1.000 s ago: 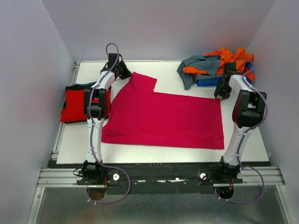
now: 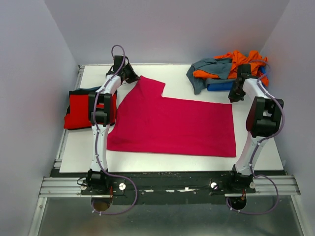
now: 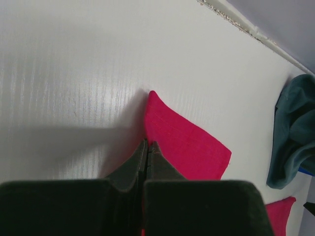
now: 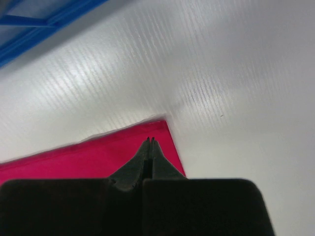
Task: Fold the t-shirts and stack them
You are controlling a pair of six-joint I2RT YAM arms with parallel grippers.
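Observation:
A red t-shirt (image 2: pixel 172 125) lies spread over the middle of the table. Its upper left corner is pinched in my left gripper, with a bit of red cloth (image 3: pixel 157 110) sticking out past the fingertips. My right gripper is shut with nothing between its fingers. Just past those tips, the shirt's right corner (image 4: pixel 160 124) lies flat on the table, outside the fingers. From above, the right gripper (image 2: pixel 231 100) hovers by that corner.
A blue bin (image 2: pixel 220 87) heaped with orange (image 2: pixel 236 59) and grey-green shirts (image 2: pixel 214 66) stands at the back right, close to my right gripper. Folded red cloth (image 2: pixel 78 110) lies at the left under my left arm. White table shows along the front.
The fingers of my right gripper closed at the red t-shirt's right corner but caught none of the cloth. My right gripper shifted slightly to the right and up in the top view, the shirt's corner staying on the table. The left arm barely moved.

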